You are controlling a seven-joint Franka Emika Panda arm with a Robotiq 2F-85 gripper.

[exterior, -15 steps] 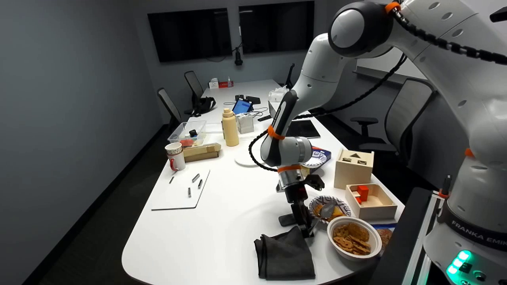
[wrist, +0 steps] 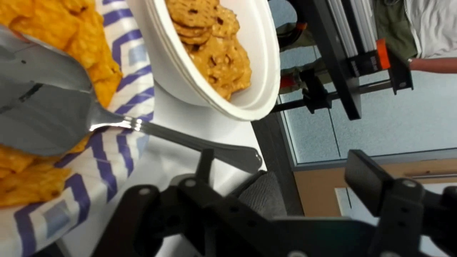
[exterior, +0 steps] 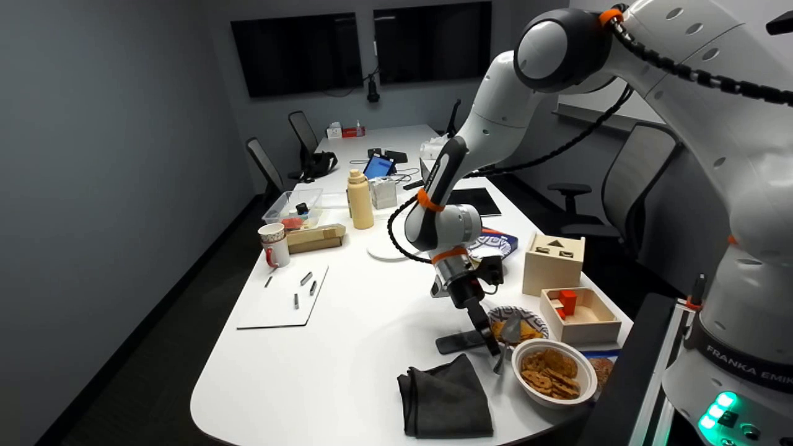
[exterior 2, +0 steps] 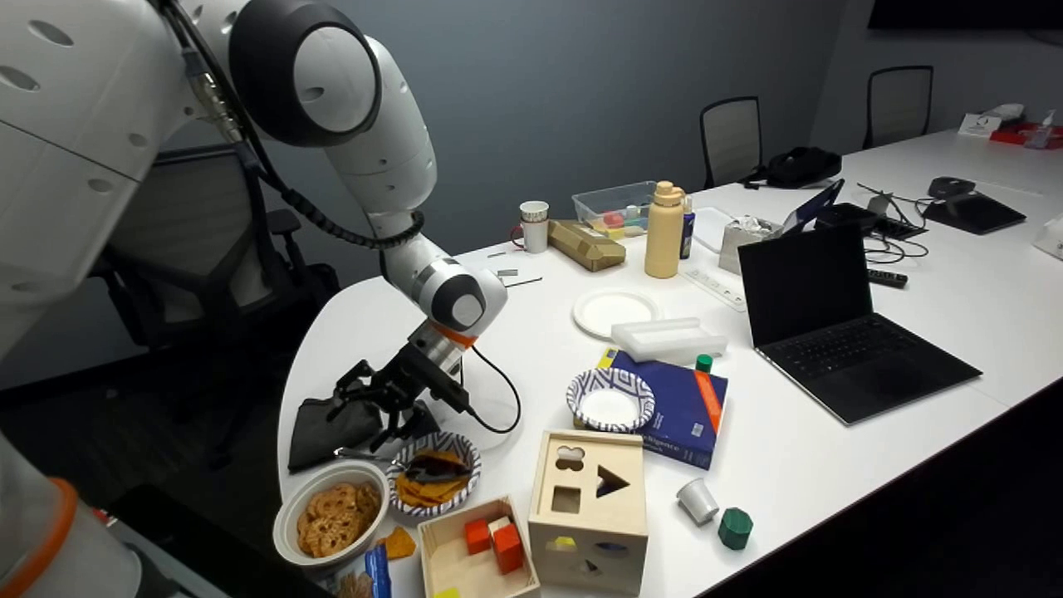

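Note:
A metal spoon (wrist: 188, 136) rests in a blue-and-white patterned paper bowl (wrist: 139, 96) of orange chips, its wide head on the chips. The handle sticks out over the rim toward my gripper. My fingers (wrist: 206, 165) are apart, and in the wrist view the handle's end appears between and beyond them; I see no grip on it. From the second outside view, my gripper (exterior 2: 366, 414) is low beside the patterned bowl (exterior 2: 468, 453), near the dark folded cloth (exterior 2: 324, 430).
A white bowl of brown crackers (exterior: 554, 371) stands close by the patterned bowl. A wooden box with red blocks (exterior: 591, 316) and a shape sorter (exterior: 554, 264) are to the right. Under my gripper lies a dark flat object (exterior: 455, 342). The table's left middle has a thin white board with small marker-like pieces on it.
My gripper has shifted slightly right and tilted, away from the dark cloth. The patterned bowl has stayed in about the same place.

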